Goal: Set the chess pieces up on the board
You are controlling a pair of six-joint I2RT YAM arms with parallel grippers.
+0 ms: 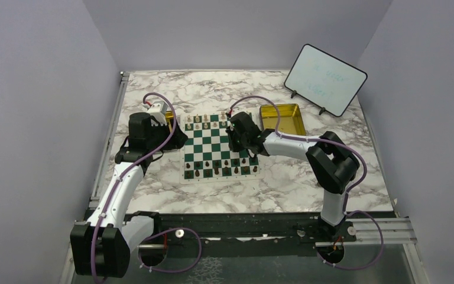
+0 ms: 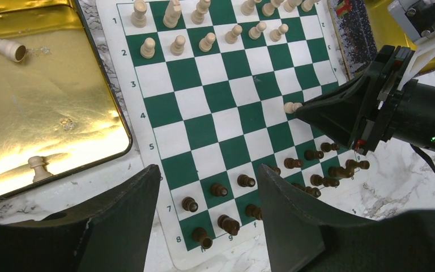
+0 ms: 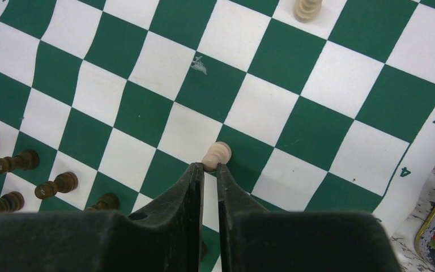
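The chessboard (image 1: 207, 145) has white pieces (image 2: 177, 45) in two rows at the far side and dark pieces (image 2: 229, 225) in rows at the near side. My right gripper is shut on a white piece (image 3: 218, 153), held over the right part of the board's middle. My left gripper is open above the left of the board, with nothing between its fingers. Beside it, in the left tray (image 2: 28, 113), lie loose white pieces, one (image 2: 0, 46) at the back and one (image 2: 38, 169) at the front.
A gold tray (image 1: 289, 118) sits right of the board, partly behind my right arm. A whiteboard (image 1: 325, 78) stands at the back right. The marble table is clear in front of the board.
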